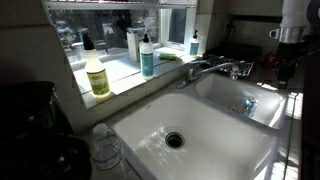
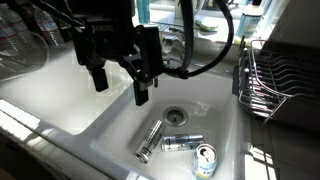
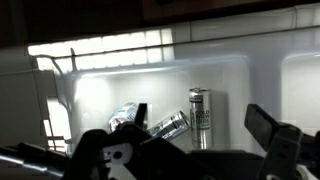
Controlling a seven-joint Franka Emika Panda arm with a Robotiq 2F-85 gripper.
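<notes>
Three cans lie in the right-hand sink basin [image 2: 228, 130]. In exterior view 2, a slim silver can [image 2: 150, 140] lies on the left, another slim can [image 2: 182, 142] lies sideways by the drain, and a wider blue-and-white can [image 2: 204, 160] is nearest the front. My gripper [image 2: 121, 92] hangs above the sink with its fingers apart and the cans below it. From the wrist, a slim can [image 3: 200, 118] shows between the open fingers, well beneath them. A second slim can [image 3: 170, 125] and the wider can [image 3: 125, 115] are partly covered by the left finger.
An empty basin [image 1: 170, 112] adjoins on the left, with the faucet [image 1: 205, 68] behind. Soap bottles [image 1: 147, 57] line the sill. A wire dish rack [image 2: 270, 80] stands right of the sink; clear plastic bottles [image 1: 105, 150] stand on the left counter.
</notes>
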